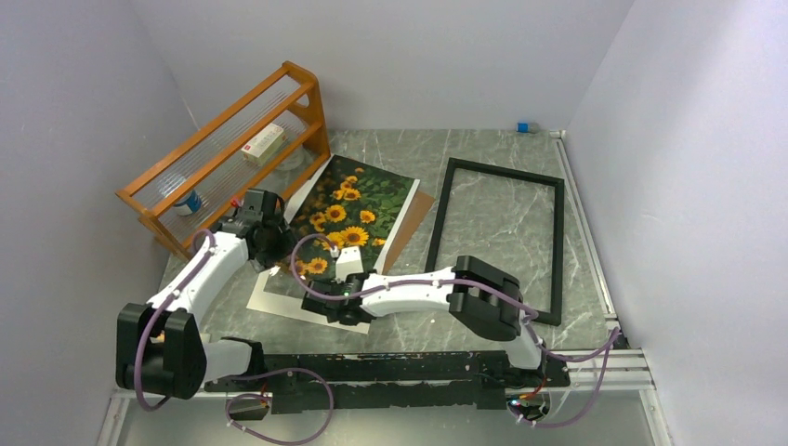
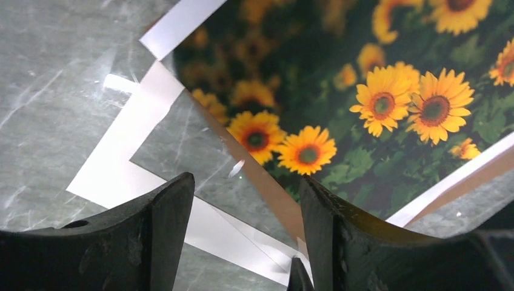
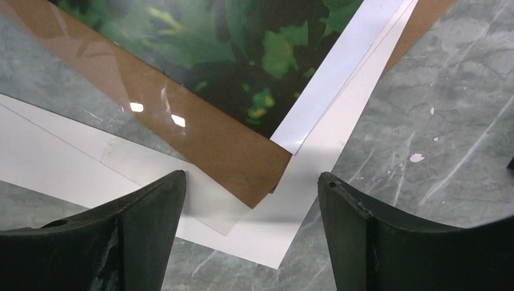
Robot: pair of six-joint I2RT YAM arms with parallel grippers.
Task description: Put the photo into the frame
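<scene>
The sunflower photo (image 1: 372, 204) lies tilted on the table, with a brown backing board (image 3: 200, 127) under it and a white mat border (image 2: 127, 163) beneath both. The black frame (image 1: 558, 242) rests flat to the right, its inside bare. Over the photo's lower left edge hovers my left gripper, its fingers apart and nothing held between them. My right gripper stands open above the lower right corner, where the board's brown tip and the white mat show between its fingers. In the top view both grippers cover part of the photo's lower edge.
A wooden shelf (image 1: 307, 139) with a white box (image 1: 264, 144) and a blue-and-white can (image 1: 188, 202) stands at the left, close to my left arm and the photo. A small blue item (image 1: 523, 127) sits at the back right. Bare table lies behind the frame.
</scene>
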